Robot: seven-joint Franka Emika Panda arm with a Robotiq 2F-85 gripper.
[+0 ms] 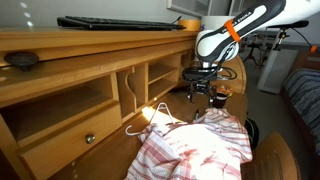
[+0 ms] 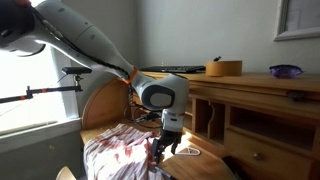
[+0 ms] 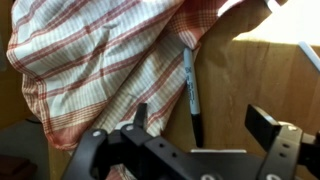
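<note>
A dark marker with a grey barrel (image 3: 190,80) lies on the wooden desk in the wrist view, one end against the edge of the cloth. The checked white and red cloth (image 3: 95,60) is spread in folds to its left; exterior view 1 also shows the cloth (image 1: 190,150) across the desk front. My gripper stands open above the marker, its fingers apart on either side with nothing held. In exterior view 1 the gripper (image 1: 207,88) hangs over the far part of the desk, beyond most of the cloth.
A white hook-shaped item (image 1: 150,118) lies on the desk beside the cloth. Along the back runs a wooden hutch with a drawer (image 1: 75,140) and open cubbies. A dark cup (image 1: 220,97) stands near the gripper. Bare desk (image 3: 235,80) lies right of the marker.
</note>
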